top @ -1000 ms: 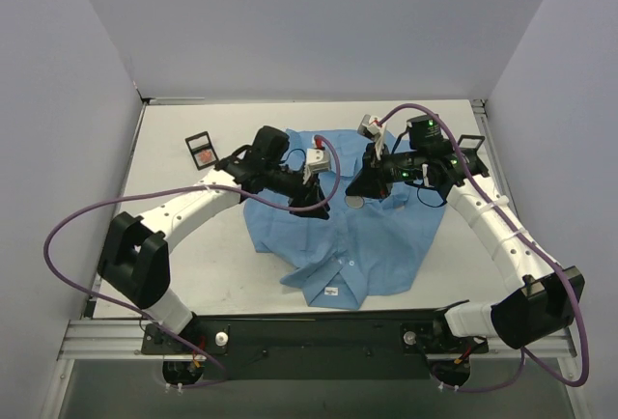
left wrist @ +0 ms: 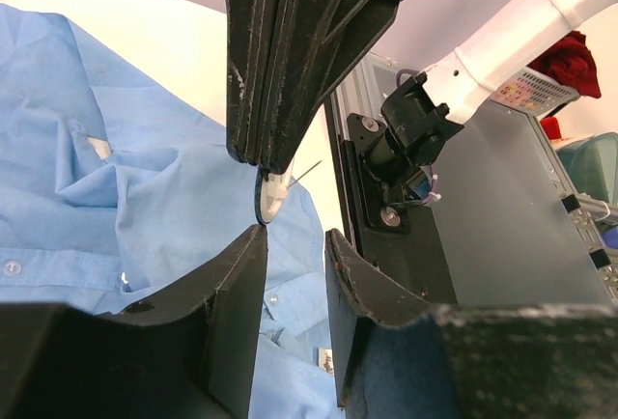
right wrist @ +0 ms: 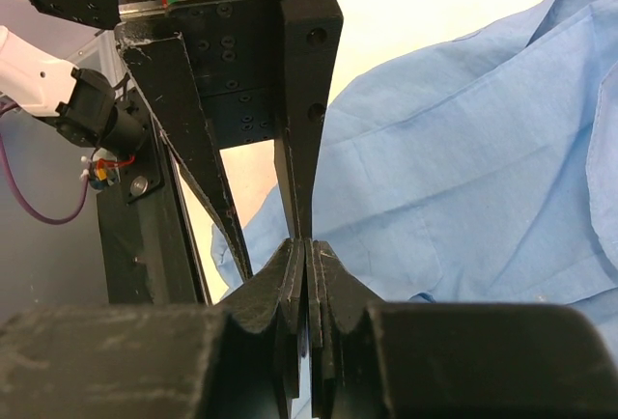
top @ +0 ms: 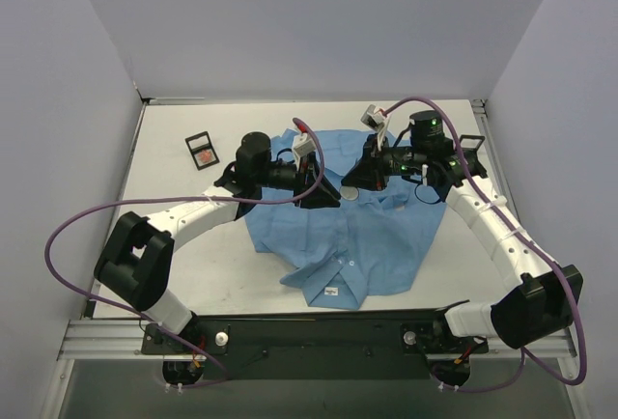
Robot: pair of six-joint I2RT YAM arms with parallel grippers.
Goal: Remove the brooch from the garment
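Observation:
The brooch (top: 350, 192), a pale round piece with a thin pin, hangs from my right gripper (top: 361, 174), which is shut on it, above the garment (top: 386, 255). In the left wrist view the brooch (left wrist: 273, 197) shows at the tips of the right fingers, pin sticking out sideways. My left gripper (top: 323, 197) is open just left of it, its fingertips close below the brooch. In the right wrist view the right fingers meet; the brooch is hidden there.
A small dark-framed box (top: 201, 149) lies at the upper left of the white table (top: 174, 265). The blue garment covers the middle, with bare table along both sides. Side walls bound the workspace.
My left gripper has swung and risen slightly toward the brooch. My right gripper has shifted a little to the left with the brooch in it.

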